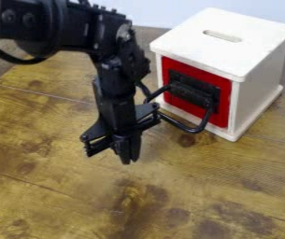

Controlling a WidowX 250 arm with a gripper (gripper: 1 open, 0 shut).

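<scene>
My gripper (124, 149) hangs at the centre-left over the wooden floor, fingers pointing down; whether they are open or shut is hard to tell. To its right stands a white box (258, 86) with a slot in its top, a red front panel (182, 75) and a black fitting (194, 93) on that panel. A black handle loops out from the box front towards my arm.
The wooden floor (57, 196) is clear at the front and left. A white wall is at the back right, and a tiled edge at the far left.
</scene>
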